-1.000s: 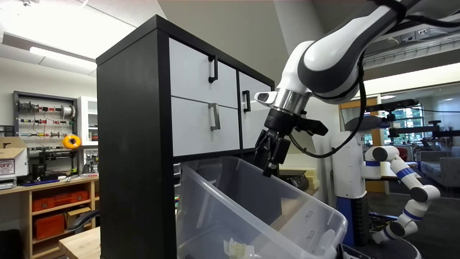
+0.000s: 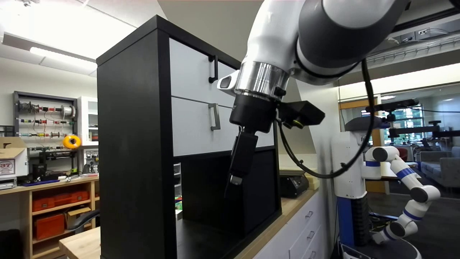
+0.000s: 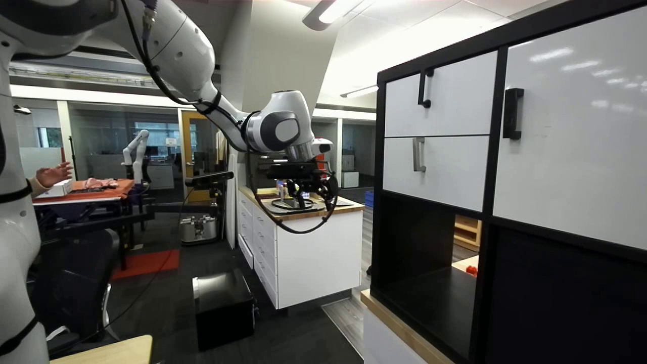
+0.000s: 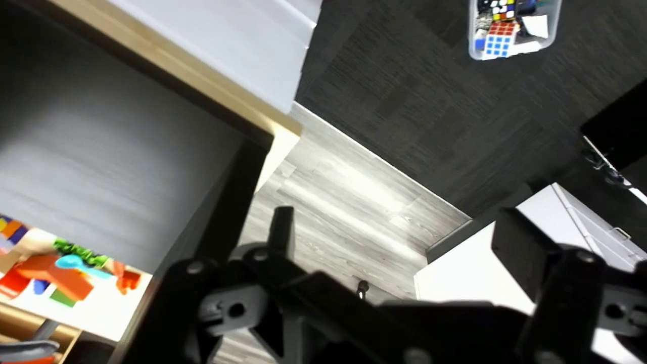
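My gripper (image 2: pixel 236 177) points down in front of the black-framed cabinet (image 2: pixel 129 142), near its open lower compartment. In the wrist view the gripper stands open, its fingers (image 4: pixel 282 230) wide apart and nothing between them. Exterior view 2 shows the gripper (image 3: pixel 301 189) left of the cabinet, with cables around it. A small clear bin (image 4: pixel 555 24) holding Rubik's cubes and odds and ends appears on the dark floor in the wrist view. The grey drawer handle (image 2: pixel 214 116) and black drawer handle (image 2: pixel 213 69) are on white fronts, both flush.
Below my gripper lie the pale floor strip (image 4: pixel 358 188) and the wooden counter edge (image 4: pixel 200 79). The cabinet's lower shelf (image 3: pixel 424 303) is bare. Colourful toys (image 4: pixel 66 273) lie on a surface beyond it. A white drawer unit (image 3: pixel 321 261) stands to the left in exterior view 2.
The large clear plastic bin that was tilted at the cabinet's lower compartment is gone from exterior view 1.
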